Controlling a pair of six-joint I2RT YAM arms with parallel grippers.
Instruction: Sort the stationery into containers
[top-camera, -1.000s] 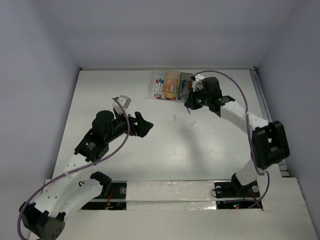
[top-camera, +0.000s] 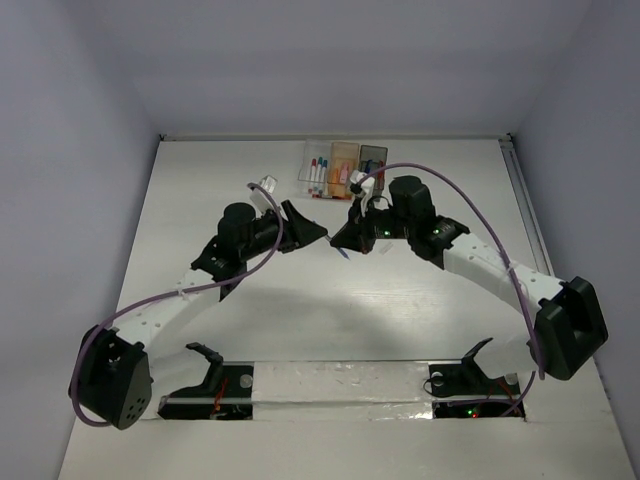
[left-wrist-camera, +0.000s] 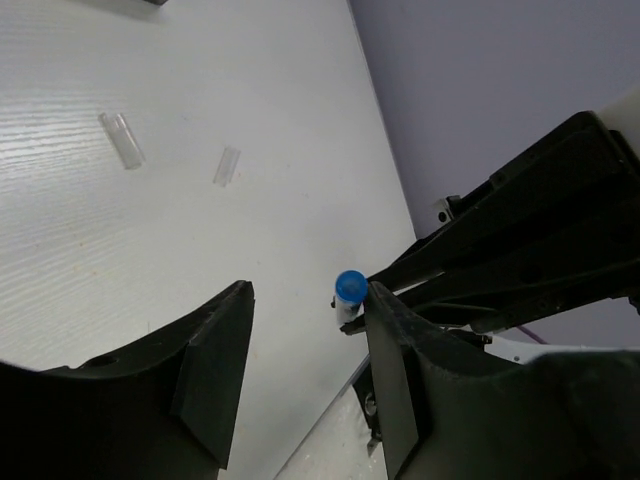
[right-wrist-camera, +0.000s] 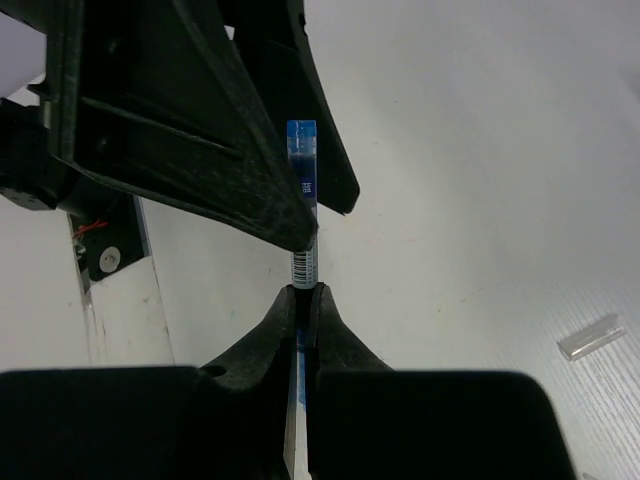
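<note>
A blue-and-white pen (top-camera: 343, 253) is held above the table with my right gripper shut on it. Its blue end (left-wrist-camera: 351, 287) points toward my left gripper, whose fingers are part open around that end without clasping it. In the left wrist view the pen end appears close to the right-hand finger (left-wrist-camera: 385, 335). Behind the arms stand three joined containers: a clear one (top-camera: 308, 150) with several markers, an orange-brown one (top-camera: 344, 152) with pinkish and orange items, and a dark one (top-camera: 374, 154), partly hidden by the right arm.
Two small clear pieces, one thicker (left-wrist-camera: 122, 140) and one flatter (left-wrist-camera: 226, 166), lie on the table. The two grippers nearly meet at the middle. The front of the table (top-camera: 310, 310) is bare, and grey walls close in the sides and back.
My right gripper has brought the pen leftward and forward from near the dark container. My left gripper has moved right, toward the pen, its fingers now around the pen's end.
</note>
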